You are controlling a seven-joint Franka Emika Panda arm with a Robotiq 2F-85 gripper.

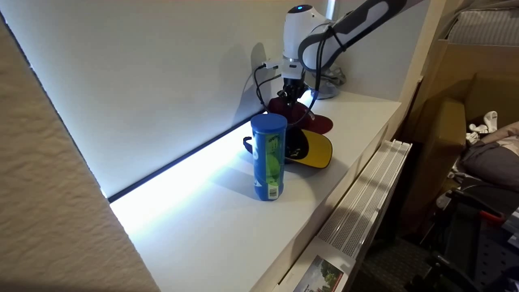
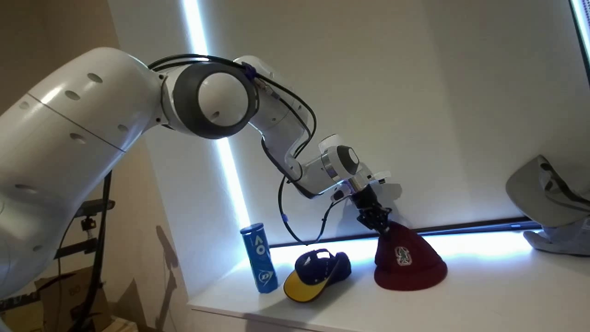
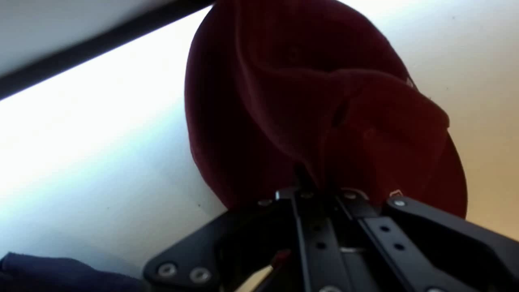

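The maroon cap (image 2: 413, 264) hangs peaked from my gripper (image 2: 382, 227), which is shut on the top of its crown. Its white emblem faces outward in exterior view 2. Whether its brim touches the shelf, I cannot tell. From the wrist, folds of the maroon cap (image 3: 292, 97) converge on the closed fingertips of the gripper. A navy and yellow cap (image 1: 318, 148) lies beside it, partly hidden behind a blue tennis-ball can (image 1: 269, 155) in exterior view 1.
A grey cap (image 2: 525, 191) leans by the wall at the far right in exterior view 2. The white shelf (image 1: 209, 233) is bare in front of the can. A radiator (image 1: 362, 199) runs below its front edge. Cables loop beside the wrist.
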